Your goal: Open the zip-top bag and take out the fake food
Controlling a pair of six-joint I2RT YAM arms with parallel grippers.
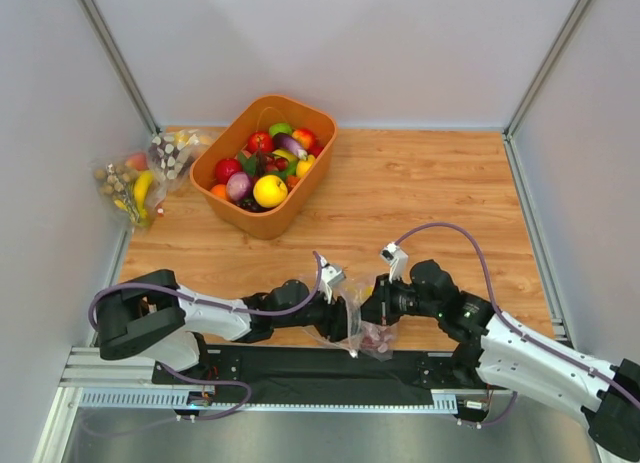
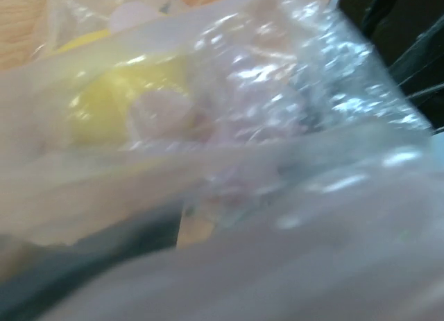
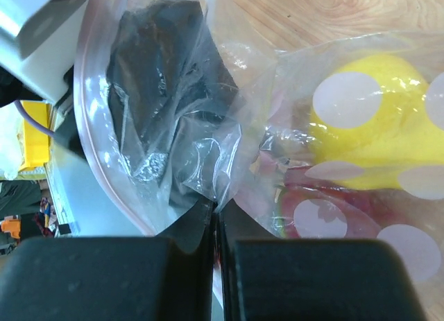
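Note:
The clear zip top bag (image 1: 379, 340) lies at the table's front edge, between the two arms. Through its polka-dotted film, a yellow fake food piece (image 3: 374, 130) and a reddish one (image 3: 347, 204) show in the right wrist view. My right gripper is shut on the bag's film, which gathers into creases at its fingertips. The left gripper (image 1: 338, 321) is inside the bag's mouth, open; its dark fingers (image 3: 158, 64) show behind the film. Film covers most of the left wrist view, with a blurred yellow piece (image 2: 118, 102) beyond; those fingertips are veiled there.
An orange bin (image 1: 292, 219) full of fake fruit and vegetables stands at the back left. Two more filled bags, one with a banana (image 1: 142, 190), one against the corner (image 1: 172, 155), lie left of it. The table's right half is bare.

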